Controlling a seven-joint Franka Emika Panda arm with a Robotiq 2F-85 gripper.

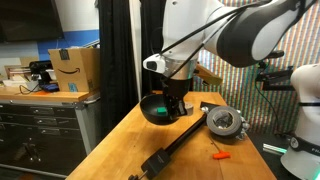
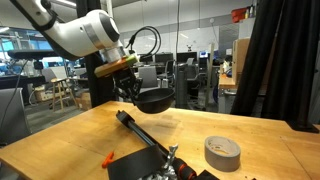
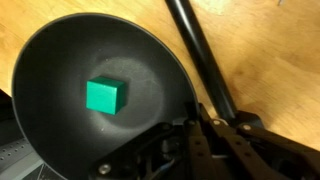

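A black bowl (image 1: 155, 113) hangs above the wooden table, with my gripper shut on its rim. Inside the bowl lies a green cube (image 3: 105, 95), resting on the bottom, away from the fingers. From the second exterior side, the bowl (image 2: 155, 101) appears in the air beyond the black bar, its contents hidden behind the wall. The fingertips themselves are small and dark against the bowl in every view.
A long black bar (image 2: 155, 140) lies across the table. Near it are a small orange-red object (image 2: 108, 158) and a grey tape roll (image 2: 222, 153). Bare wood (image 1: 125, 135) spreads left of the bar. A cardboard box (image 1: 76, 70) stands on the far cabinet.
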